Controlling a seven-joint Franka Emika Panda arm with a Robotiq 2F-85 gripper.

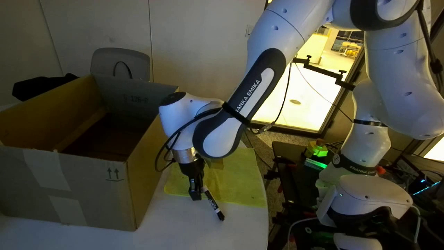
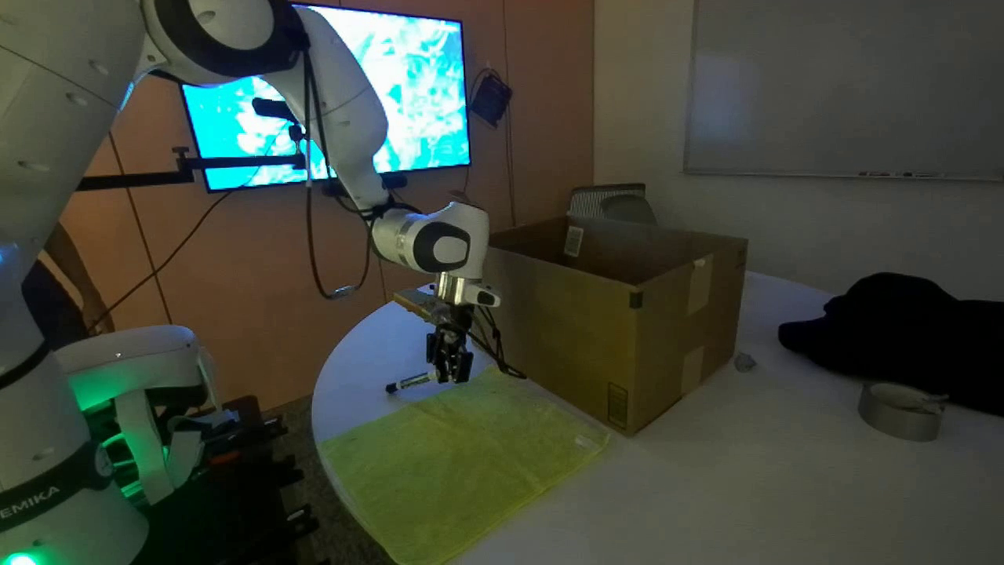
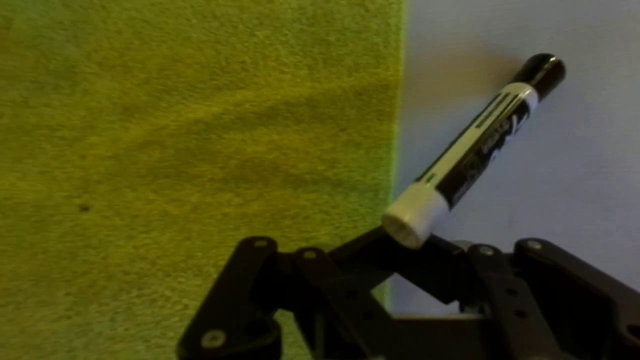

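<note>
A black-and-white marker [image 3: 474, 150] slants across the wrist view, its white end over my fingertips and its dark end pointing away. My gripper is shut, its fingertips meeting behind that white end; whether any of the marker sits between them is hidden. In exterior view 1 the marker [image 1: 213, 203] slopes down to the right from beside the gripper [image 1: 195, 193]. Exterior view 2 has the marker [image 2: 411, 382] sticking out left of the gripper [image 2: 449, 362]. I cannot tell whether the marker touches the table.
A yellow cloth [image 1: 237, 183] spreads on the white table [image 1: 183, 233] by the gripper. The large open cardboard box [image 2: 565, 329] stands close beside it. Farther off lie a tape roll [image 2: 900, 411] and a dark cloth heap [image 2: 903, 329]. Bare table lies in front.
</note>
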